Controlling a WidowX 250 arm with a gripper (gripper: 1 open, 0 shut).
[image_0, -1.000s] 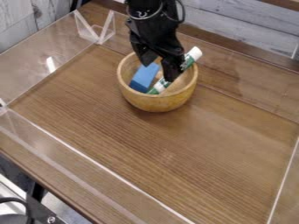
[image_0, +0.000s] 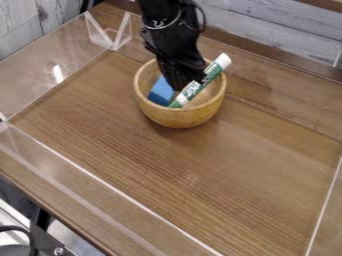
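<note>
A wooden bowl (image_0: 181, 115) sits on the table toward the back centre, holding a blue block (image_0: 159, 90) on its left and a white-and-green cylinder (image_0: 201, 83) leaning up over its right rim. My dark gripper (image_0: 177, 72) comes down from the top over the bowl, its tip low between the two objects and partly covering the blue block. Its fingers look close together; whether anything is between them is hard to see.
The wooden table (image_0: 160, 190) is clear in front of and to the right of the bowl. A pale raised edge runs along the back right, and dark cables lie at the lower left corner.
My gripper has moved slightly down into the bowl, now covering more of the blue block. The bowl's contents have shifted only slightly.
</note>
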